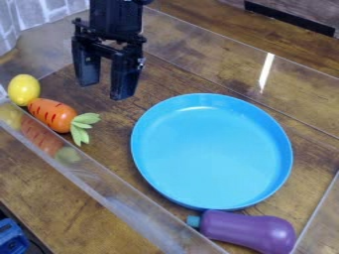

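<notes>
The black gripper [106, 71] hangs at the upper left above the wooden surface, behind and left of the blue plate, its two fingers apart with nothing visible between them. A toy carrot [54, 115] with green leaves and a yellow lemon [23, 88] lie at the left, below and left of the gripper. The blue plate [211, 151] is empty. A purple eggplant [249, 232] lies at the bottom right, in front of the plate.
A clear plastic wall runs diagonally along the lower left, in front of the carrot. A blue object [11, 239] sits outside it at the corner. Bare wood [225, 60] fills the back and upper right.
</notes>
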